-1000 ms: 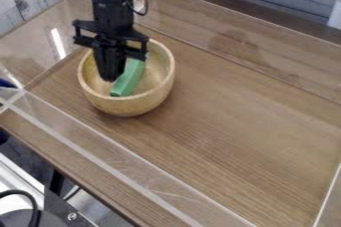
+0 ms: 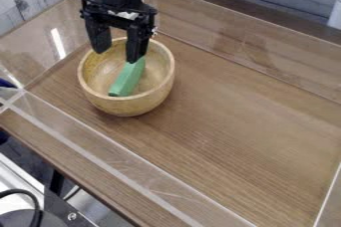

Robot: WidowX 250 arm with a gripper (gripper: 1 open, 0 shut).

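My black gripper is raised over the back of a pale tan bowl on the wooden table, its two fingers pointing down and spread apart, open. A green elongated object lies inside the bowl, slanting from front left to back right, with nothing gripping it. The fingertips are above it, toward the bowl's back rim.
The wooden table is clear to the right and front. A strip of tape runs across its left front part. A black cable hangs at the bottom left corner, and a pale wall stands behind at the top.
My gripper has risen from low inside the bowl to over its back part and its fingers now show spread. The green object stays in the bowl.
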